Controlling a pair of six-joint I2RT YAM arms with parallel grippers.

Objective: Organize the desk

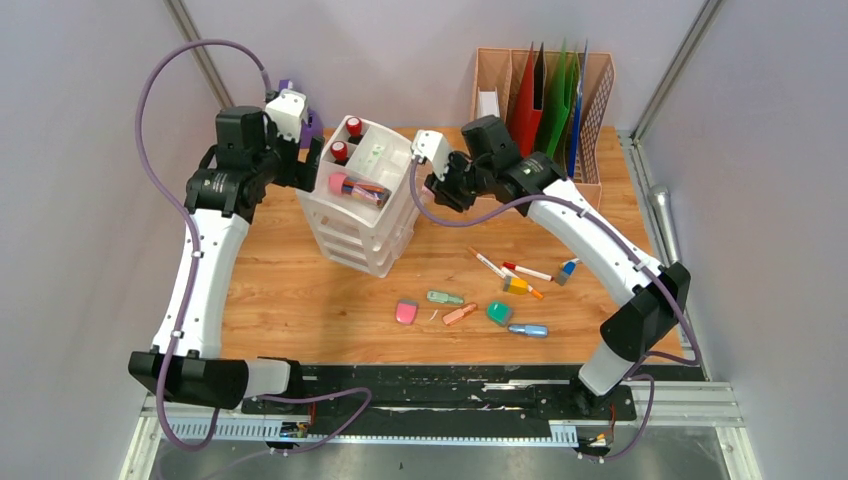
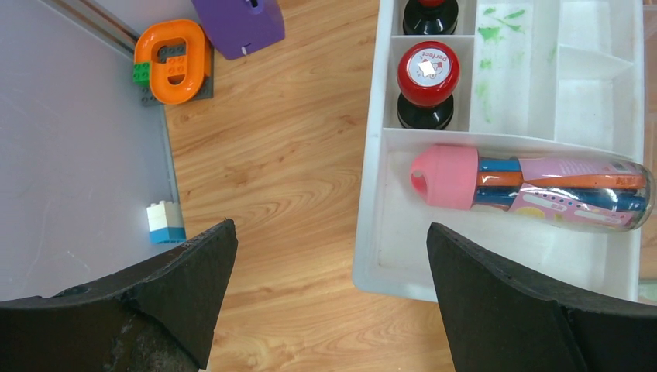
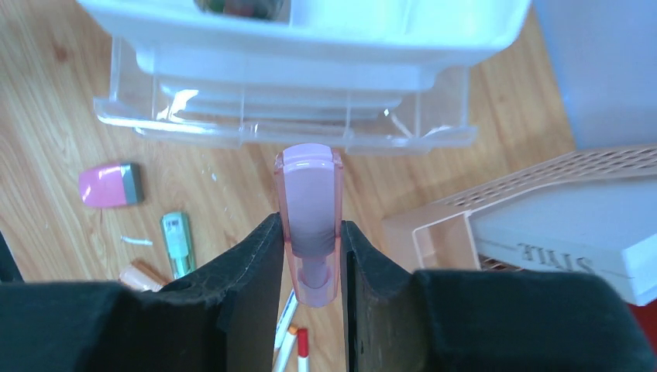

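Note:
A white drawer organizer [image 1: 350, 240] stands left of centre, its top tray holding two red-capped stamps [image 2: 428, 77] and a pink-capped pencil bottle [image 2: 449, 177]. My left gripper hangs open over its left side, nothing between its fingers. My right gripper is shut on a translucent pink item, held upright in the right wrist view near the organizer's protruding clear drawer [image 3: 209, 124]. Loose markers [image 1: 525, 270], a pink-and-grey item [image 1: 406, 312], a green item [image 1: 444, 297], an orange item [image 1: 459, 314], a teal item [image 1: 498, 312] and a blue item [image 1: 527, 330] lie on the desk.
A pink file rack [image 1: 590, 190] with coloured folders stands at the back right. A purple object [image 2: 236, 23] and an orange toy [image 2: 172, 62] are at the back left. The desk's front left is clear.

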